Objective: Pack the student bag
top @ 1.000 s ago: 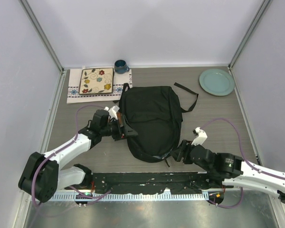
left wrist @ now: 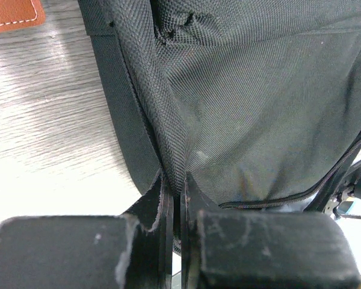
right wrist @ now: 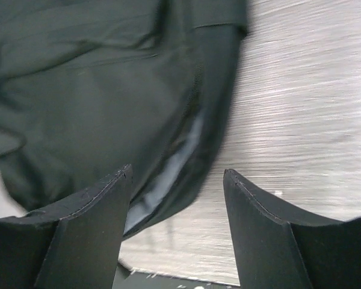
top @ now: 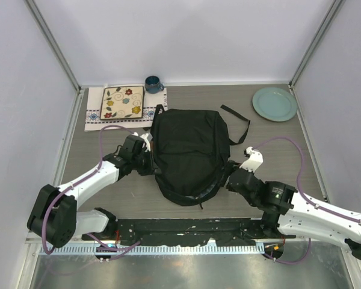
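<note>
A black bag (top: 189, 141) lies flat in the middle of the table, its lower end toward me. My left gripper (top: 156, 170) is shut on the bag's left edge, and the wrist view shows the folded black fabric (left wrist: 168, 120) pinched between its fingers. At the bag's lower right side, my right gripper (top: 228, 172) stands open. In the right wrist view, the bag's zipped edge (right wrist: 189, 135) passes beyond the gap between the open fingertips, with a grey lining strip showing along it. Whether the fingers touch the bag, I cannot tell.
A flowered square item (top: 122, 102) rests on a patterned cloth (top: 92, 120) at the back left, beside a dark blue mug (top: 153, 84). A green plate (top: 274, 104) sits at the back right. A black strap (top: 239, 133) sticks out from the bag's right. Bare table surrounds the bag.
My right gripper is now at the bag's right edge, farther up than before. The left gripper shifted slightly left, with the bag's left edge.
</note>
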